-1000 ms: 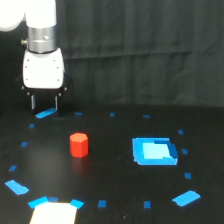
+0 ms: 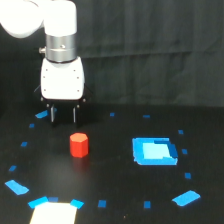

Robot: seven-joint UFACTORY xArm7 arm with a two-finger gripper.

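Observation:
A red block [image 2: 79, 145] with an angular outline rests on the dark table, left of the middle. Behind it and a little to its left in the image hangs my gripper [image 2: 64, 115], under the white arm. Its dark fingers stand apart with nothing visible between them, clear of the block. To the right lies a blue square [image 2: 137, 151] with a white patch [image 2: 156, 151] inside; whether it is a shallow tray or a flat marking is hard to tell.
Small blue marks dot the black tabletop, with larger light-blue strips [image 2: 186, 198] near its edges. A cream-coloured piece [image 2: 53, 213] lies at the bottom left. Between the red block and the blue square the table is clear.
My gripper has shifted to the right and slightly lower in the image, closer to the red block. The block and the blue square have stayed in place.

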